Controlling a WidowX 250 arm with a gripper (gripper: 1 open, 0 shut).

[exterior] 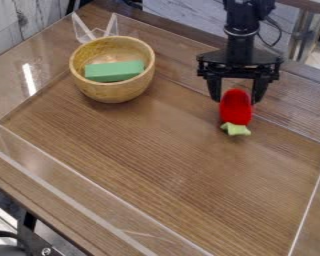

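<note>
My black gripper (pixel 238 78) hangs at the upper right of the camera view, its fingers spread apart just above and behind a red object (pixel 235 106) with a pale green tip (pixel 235 129), which lies on the wooden table (pixel 149 190). Whether the fingertips touch the red object is hard to tell.
A yellow round bowl (pixel 100 86) holding a green block (pixel 113 70) sits at the upper left. The front and middle of the table are clear. A black cable lies at the lower left edge.
</note>
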